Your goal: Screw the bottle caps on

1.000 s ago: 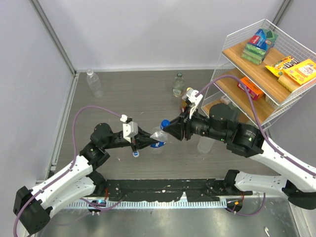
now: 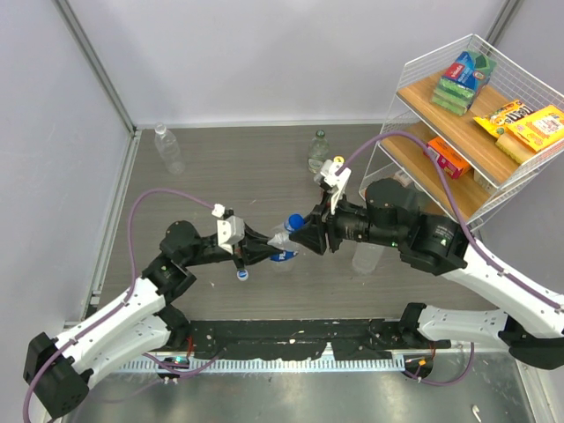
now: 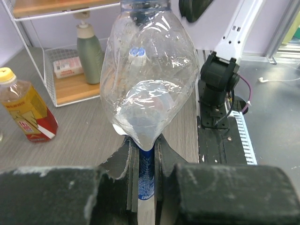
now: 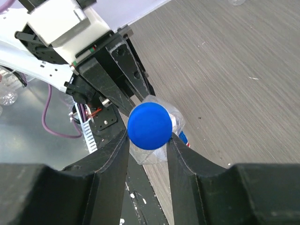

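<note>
A clear plastic bottle (image 3: 147, 79) with a blue label is held in my left gripper, shut on it; in the top view it is at the centre of the work area. A blue cap (image 4: 150, 125) sits between the fingertips of my right gripper, directly over the bottle's top. In the top view the cap (image 2: 294, 221) is at the bottle's upper end. Whether it is seated on the threads I cannot tell.
A yellow-capped drink bottle (image 3: 28, 108), a clear bottle (image 2: 169, 150) at back left and a green-tinted bottle (image 2: 318, 152) at back stand on the table. A wire shelf with snacks (image 2: 467, 84) fills the right. The table's middle left is clear.
My right gripper has shifted slightly up and left in the top view, and the blue cap with it a little. The left arm is nearly unchanged.
</note>
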